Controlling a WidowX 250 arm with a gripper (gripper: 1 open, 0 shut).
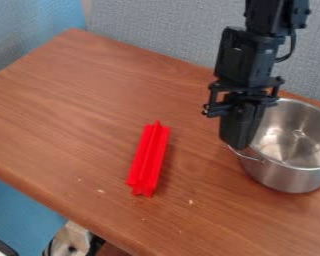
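Note:
My black gripper (pixel 238 130) points down at the left rim of a steel pot (pixel 295 160) on the right of the wooden table. It looks shut, with nothing visible between its fingers; whether it touches the rim I cannot tell. A red ridged bar (pixel 148 158) lies on the table left of the pot, apart from it.
The wooden table (pixel 69 110) is clear on the left and at the back. Its left edge runs diagonally over a blue surface. A grey textured panel (pixel 149 35) stands behind the table.

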